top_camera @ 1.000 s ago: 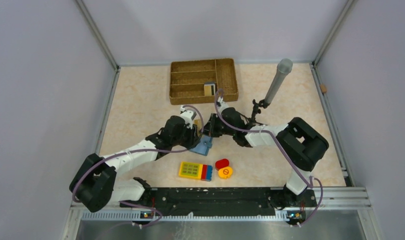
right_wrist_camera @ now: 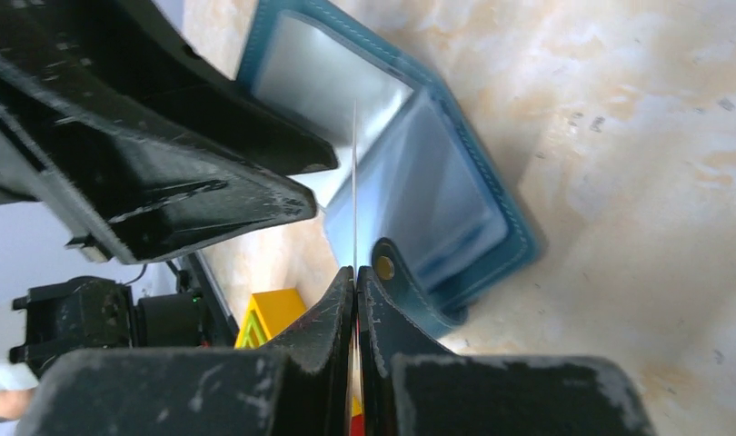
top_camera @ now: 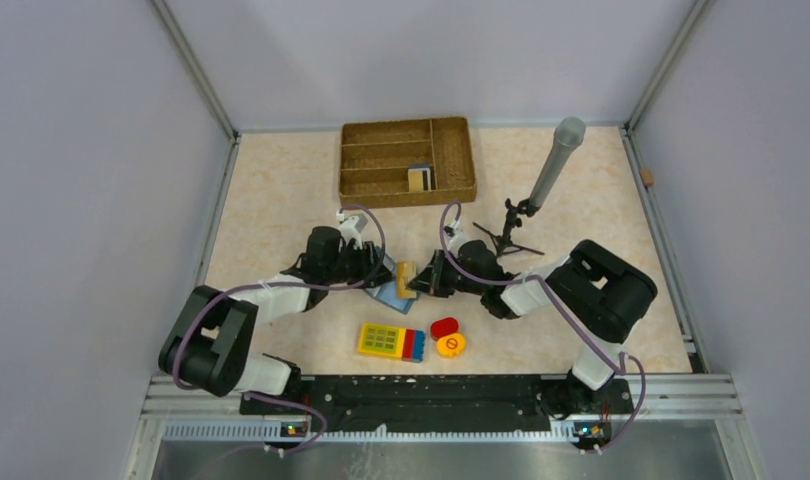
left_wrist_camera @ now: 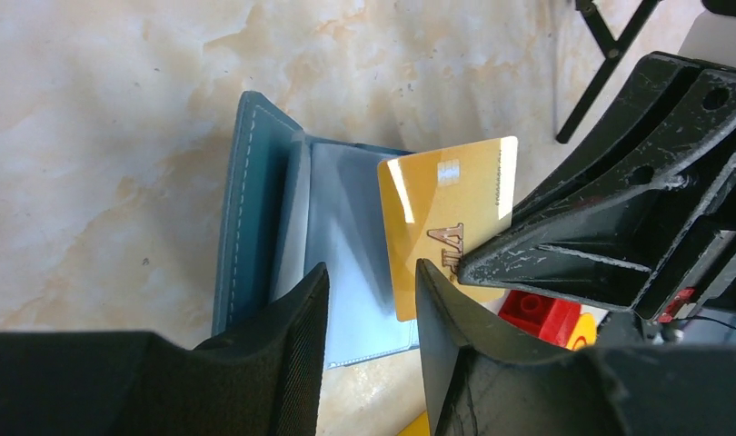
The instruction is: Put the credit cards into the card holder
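In the left wrist view, the blue card holder [left_wrist_camera: 346, 222] lies spread on the table, its pale clear pockets facing up. My left gripper stands part open over it, its fingertips apart and no object visibly clasped. A gold card [left_wrist_camera: 455, 204] is pinched at one edge by my right gripper, which is shut. From the right wrist the gold card [right_wrist_camera: 354, 213] shows edge-on as a thin line, in front of the holder's pockets [right_wrist_camera: 442, 195]. The card's near edge overlaps the holder in view; whether it is inside a pocket I cannot tell.
At the back stands a brown divided tray [top_camera: 386, 203] with more cards [top_camera: 419, 181] in one compartment. A yellow toy block [top_camera: 381, 340], a red piece [top_camera: 444, 327] and an orange piece [top_camera: 450, 346] lie in front. A tripod [top_camera: 513, 225] stands right of centre.
The right gripper and gold card have moved toward the table's front. My left gripper has drawn slightly left and away from the card, and the holder has shifted a little left.
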